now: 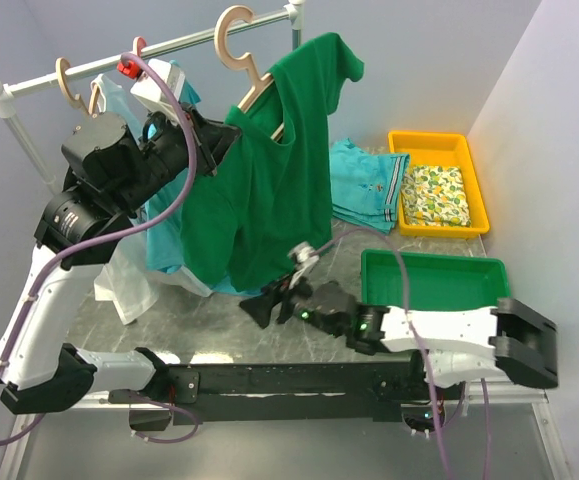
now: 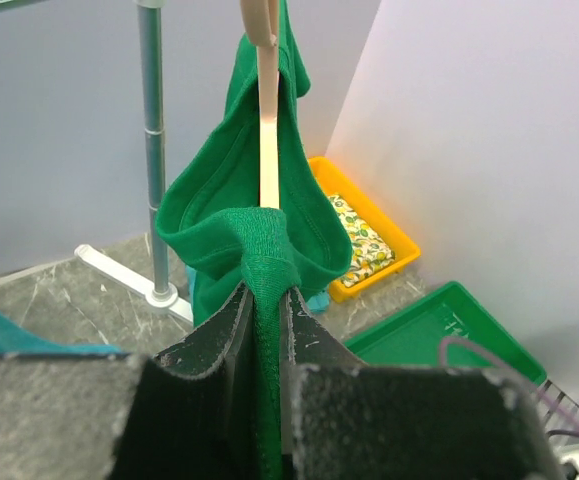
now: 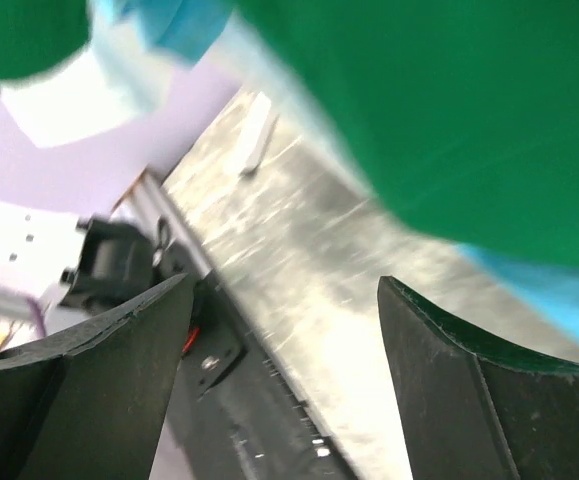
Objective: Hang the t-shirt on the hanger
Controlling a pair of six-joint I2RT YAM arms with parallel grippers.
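The green t-shirt (image 1: pixel 269 190) hangs in the air with a wooden hanger (image 1: pixel 253 82) inside its neck opening. The hanger's hook is up by the rail (image 1: pixel 169 46); whether it rests on it I cannot tell. My left gripper (image 1: pixel 231 140) is shut on the shirt's shoulder, and in the left wrist view a fold of green cloth (image 2: pixel 263 270) runs between its fingers, the hanger's wooden bar (image 2: pixel 268 130) beyond it. Below the shirt's lower part is my right gripper (image 1: pixel 259 305), open, with nothing between its fingers in the right wrist view.
A light blue shirt and a white garment (image 1: pixel 124 285) hang at the rail's left, behind my left arm. Folded blue cloth (image 1: pixel 361 185), a yellow basket (image 1: pixel 481 205) with patterned cloth and an empty green tray (image 1: pixel 434 280) stand at the right. The front of the table is clear.
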